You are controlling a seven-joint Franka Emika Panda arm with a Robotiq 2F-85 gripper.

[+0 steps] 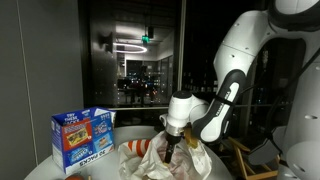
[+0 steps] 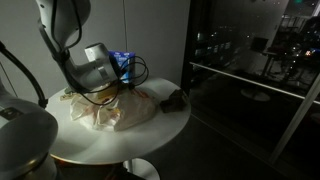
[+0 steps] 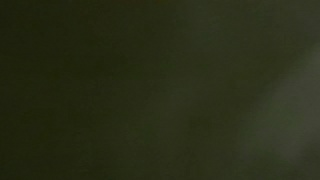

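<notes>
A crumpled whitish plastic bag point(image 1: 150, 166) lies on the round white table, its loose folds spread out. My gripper point(image 1: 176, 143) is down at the bag, with its dark fingers apart and partly among the folds; what lies between them is hard to make out. From the other side, the bag point(image 2: 118, 112) sits below the gripper, whose fingertips are hidden there. An orange-striped item point(image 1: 137, 146) shows at the bag's left side. The wrist view is almost wholly dark, with only a paler blur at right.
A blue and red box point(image 1: 83, 138) stands at the table's left. In the second exterior view a dark object point(image 2: 175, 101) lies near the table's edge. Bare white tabletop point(image 2: 150, 138) shows in front of the bag. Wooden chairs point(image 1: 262, 155) stand at right.
</notes>
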